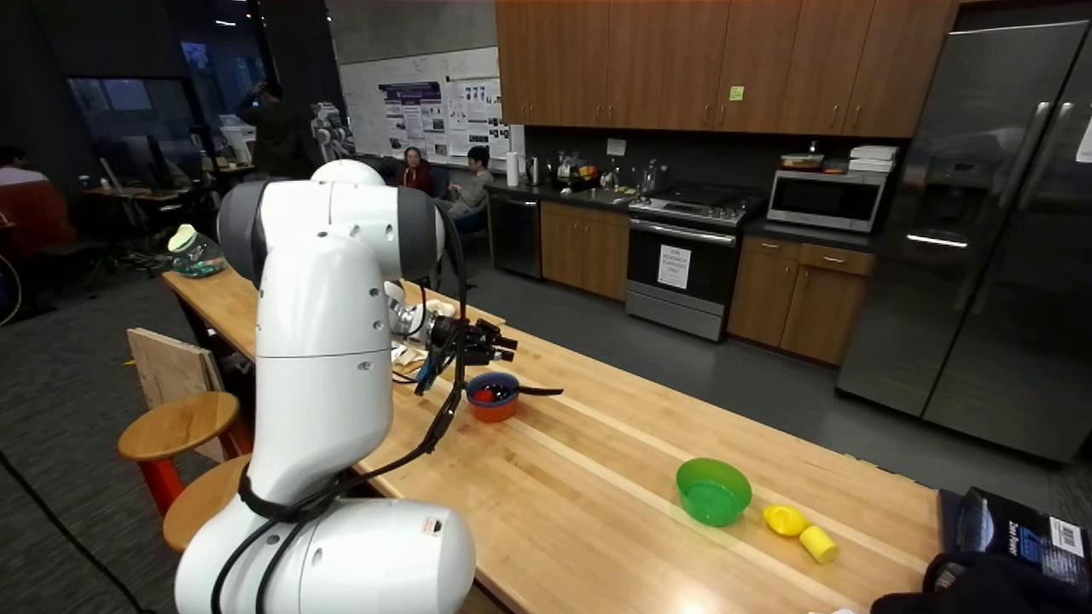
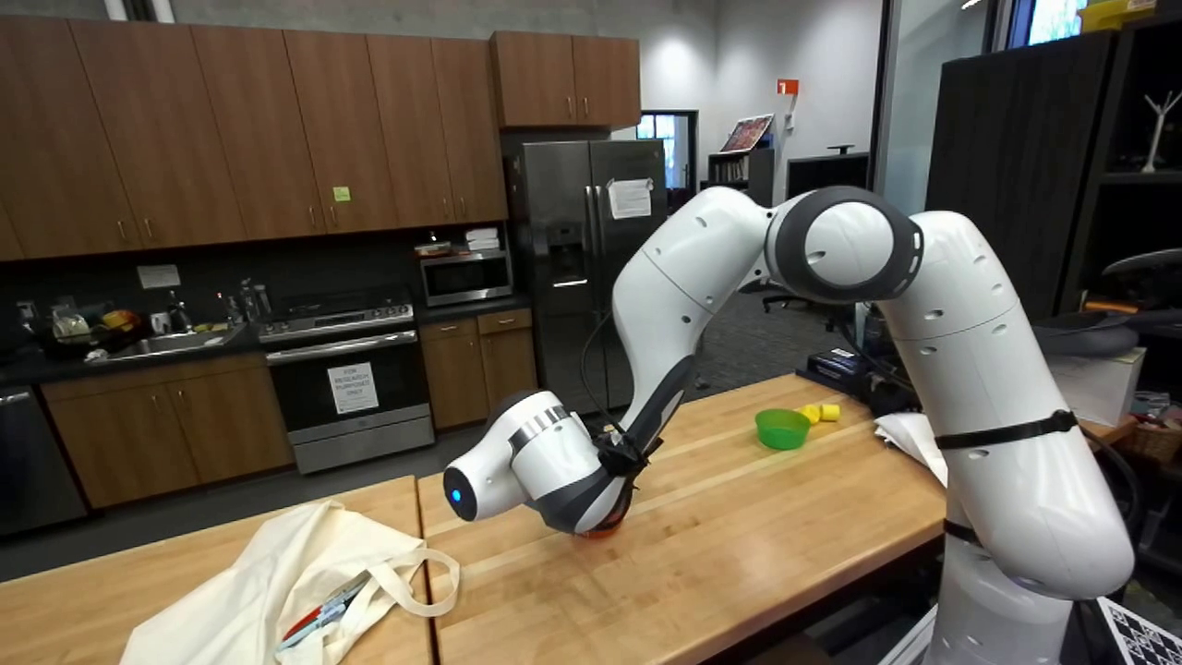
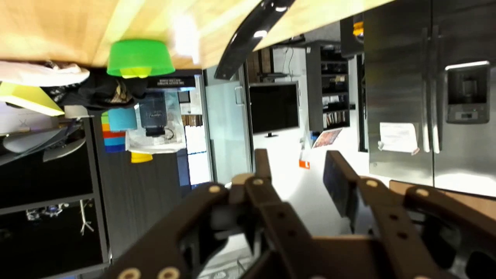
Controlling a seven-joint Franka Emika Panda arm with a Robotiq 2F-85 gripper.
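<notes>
A bowl point(image 1: 493, 408), blue inside and orange outside, stands on the table with something red in it. The black utensil point(image 1: 537, 390) rests in this bowl, its handle sticking out over the rim to the right. Just above and behind the bowl is my gripper point(image 1: 509, 349), apart from the utensil. In the wrist view the gripper is open, with a clear gap between its fingers and nothing in it. The dark handle point(image 3: 251, 39) crosses the top of that view. In exterior view 2 the arm mostly hides the bowl point(image 2: 604, 532).
A green bowl point(image 1: 713, 491) stands farther right, beside a yellow lemon-like object point(image 1: 786, 520) and a yellow cylinder point(image 1: 819, 543). A cream cloth bag point(image 2: 277, 576) lies left of the arm. Much of the table between the bowls is bare.
</notes>
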